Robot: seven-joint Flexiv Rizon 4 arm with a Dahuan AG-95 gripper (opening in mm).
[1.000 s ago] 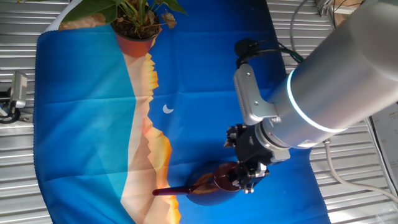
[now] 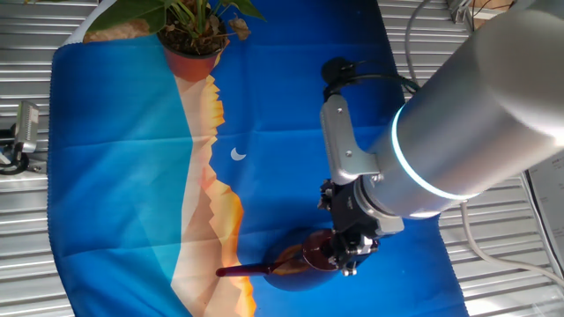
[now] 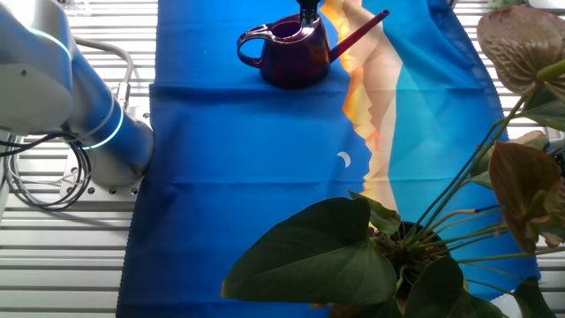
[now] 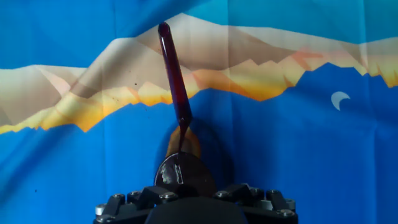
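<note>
A dark red watering can (image 3: 296, 66) stands upright on the blue cloth, its handle (image 3: 250, 44) to the left and its long spout (image 3: 360, 35) to the right in exterior view 2. From above, in the wrist view, the spout (image 4: 175, 81) points away from my gripper. In exterior view 1, the gripper (image 2: 344, 231) is tilted over the can (image 2: 318, 248), covering part of its top. Dark gripper parts (image 3: 307, 11) meet the can's top rim in exterior view 2. The fingertips are hidden, so their opening and any hold on the can cannot be judged.
A leafy plant in an orange-brown pot (image 2: 191, 67) occupies the cloth's far end in exterior view 1. Its large leaves (image 3: 309, 256) fill the foreground of exterior view 2. Between pot and can, the printed cloth (image 2: 264, 114) is clear.
The watering can and plant have stayed in place.
</note>
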